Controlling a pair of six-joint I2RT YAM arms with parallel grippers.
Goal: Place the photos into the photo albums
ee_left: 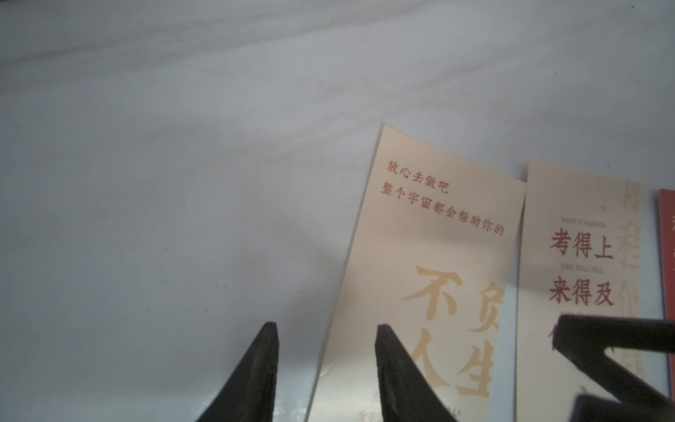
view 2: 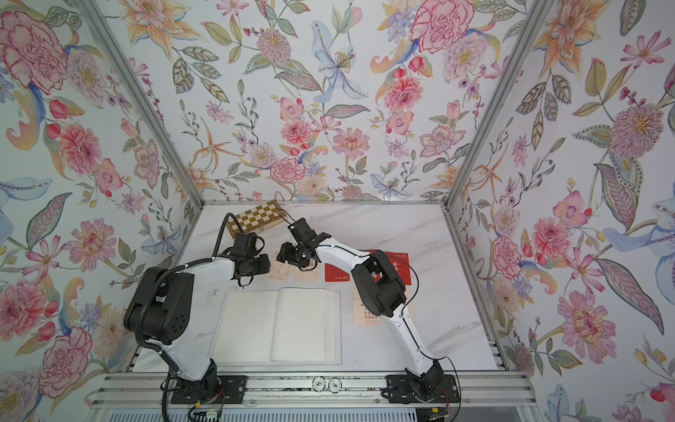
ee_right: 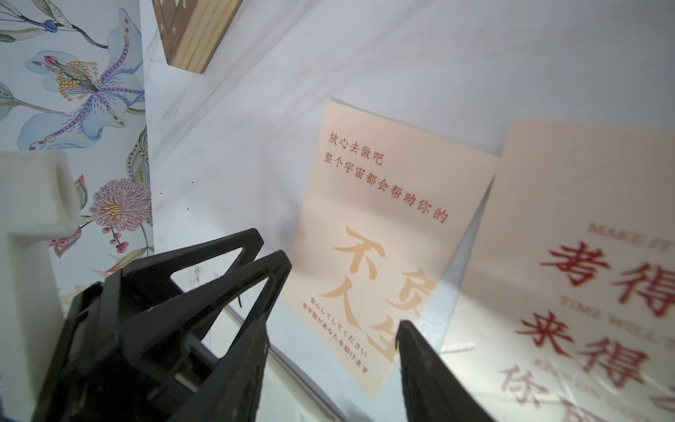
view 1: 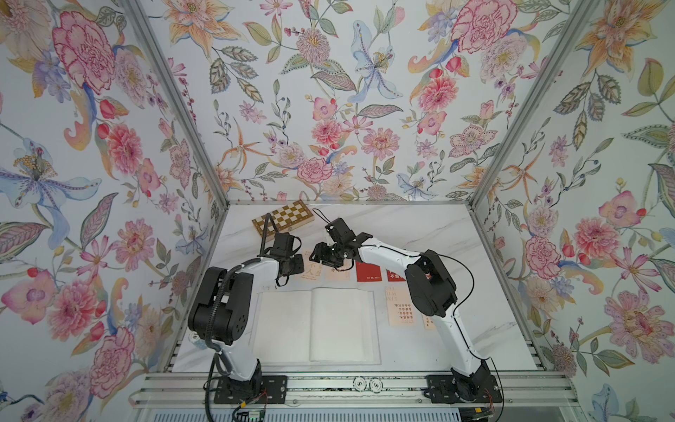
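Note:
A cream photo card [ee_right: 372, 211] with red and gold lettering lies on the table beneath both grippers, beside a second cream card [ee_right: 576, 183]. Red cards [view 1: 368, 273] and more cream cards [view 1: 401, 309] lie to the right. The open blank album [view 1: 281, 327] lies in front. My left gripper hangs over the left edge of the first card; my right gripper is above that card too. Both show a gap between their fingertips with nothing visible held; how far shut they are is unclear.
A wooden checkerboard [view 1: 284, 214] lies at the back left. The back right of the table is clear. The two grippers are close together at the middle-left.

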